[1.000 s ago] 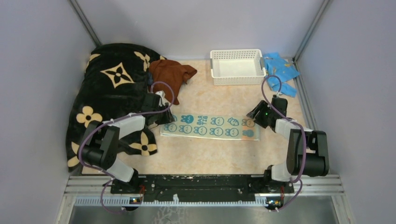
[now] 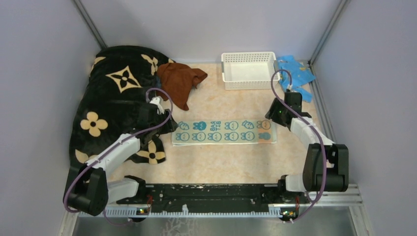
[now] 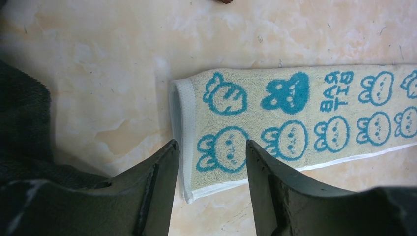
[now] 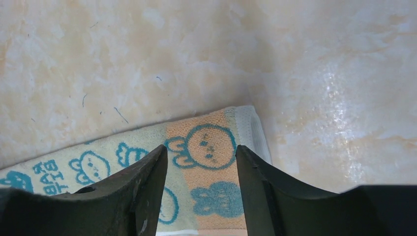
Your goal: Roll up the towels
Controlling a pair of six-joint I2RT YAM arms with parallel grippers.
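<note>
A cream towel (image 2: 220, 132) with teal rabbit prints lies folded into a long strip across the table. My left gripper (image 2: 171, 127) hangs at its left end; in the left wrist view its fingers (image 3: 157, 182) are apart over that end (image 3: 221, 132), nothing between them. My right gripper (image 2: 271, 116) is above the right end, where an orange patch shows (image 4: 206, 142); its fingers (image 4: 140, 187) stand apart over the towel, holding nothing.
A black flowered blanket (image 2: 101, 103) fills the left side, a brown cloth (image 2: 177, 78) beside it. A white basket (image 2: 250, 69) stands at the back, blue cloths (image 2: 297, 73) to its right. The table front is clear.
The left gripper has drawn back slightly leftward from the towel's end. The right arm has shifted, its wrist a little higher. The towel lies slightly straighter than a second ago.
</note>
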